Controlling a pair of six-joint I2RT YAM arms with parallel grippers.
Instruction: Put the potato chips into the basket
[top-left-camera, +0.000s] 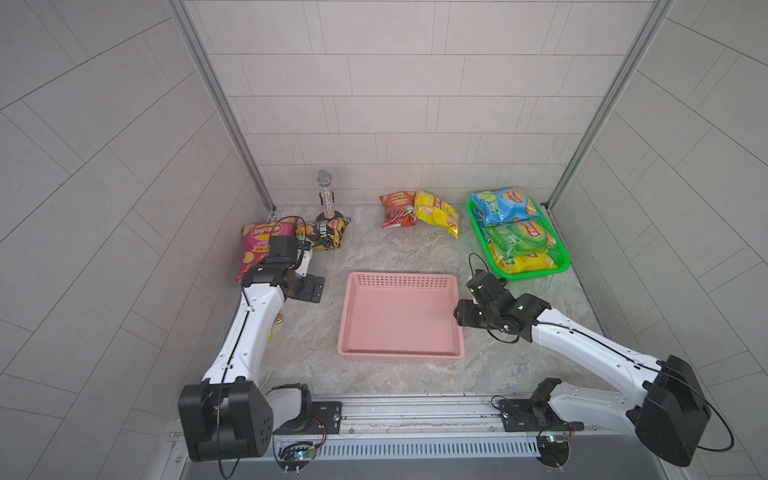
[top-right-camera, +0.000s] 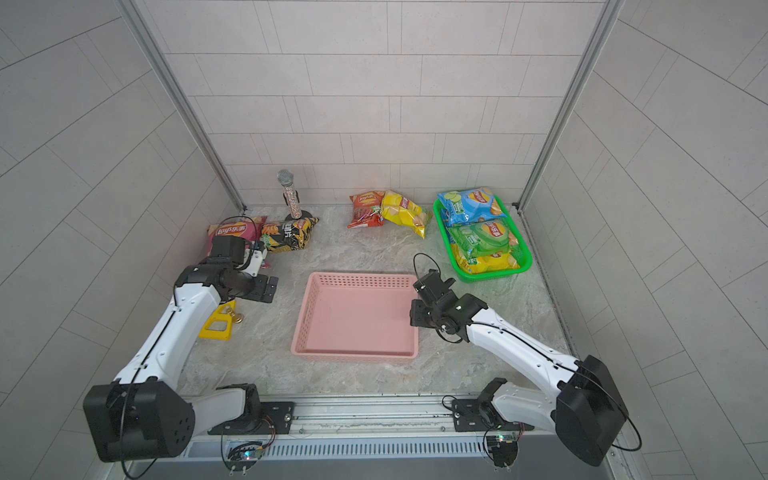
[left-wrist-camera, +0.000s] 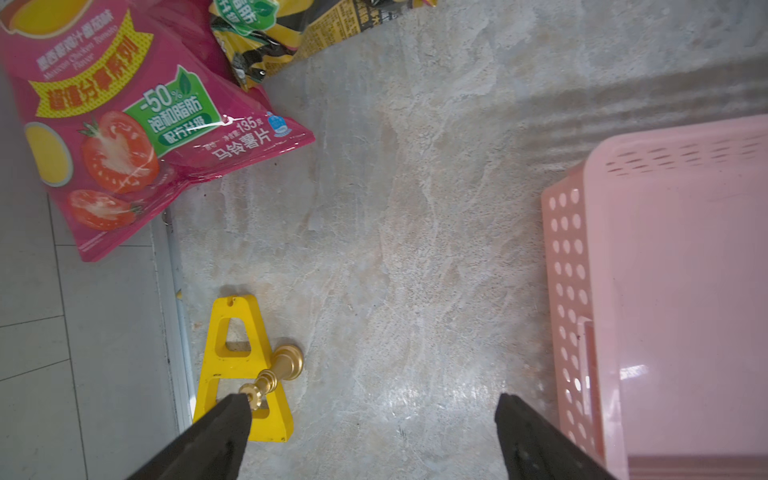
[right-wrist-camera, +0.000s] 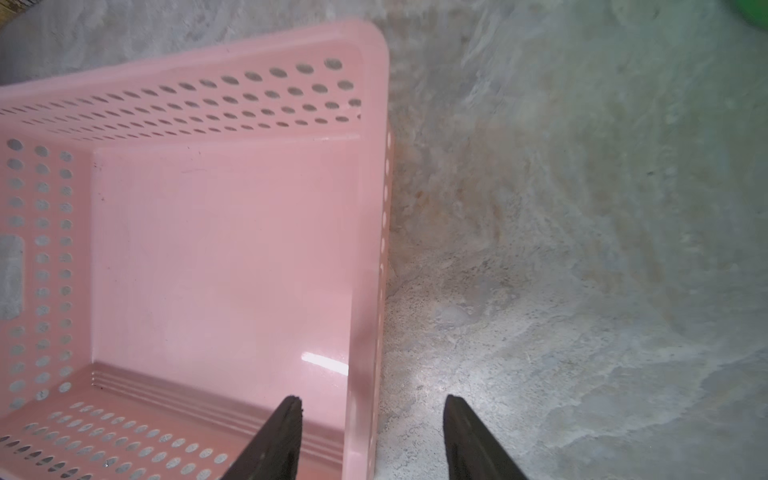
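The empty pink basket (top-left-camera: 401, 316) lies squared up in the middle of the table. My right gripper is part open at its right side, the rim (right-wrist-camera: 368, 320) lying between the two fingers with a gap on either side. Left of the basket, my left gripper is open over bare table. A magenta chip bag (left-wrist-camera: 128, 128) and a black one (left-wrist-camera: 296, 32) lie beyond it at the back left. Red (top-left-camera: 398, 209) and yellow (top-left-camera: 436, 211) chip bags rest at the back. Blue (top-left-camera: 504, 207) and green (top-left-camera: 518, 238) bags are stacked with another yellow bag (top-left-camera: 524, 262).
A green tray (top-left-camera: 562, 254) at the back right holds the stacked bags. A bottle-like object (top-left-camera: 325, 196) stands behind the black bag. A yellow frame (left-wrist-camera: 244, 368) and a brass piece (left-wrist-camera: 276, 374) are at the left. Free table lies behind the basket.
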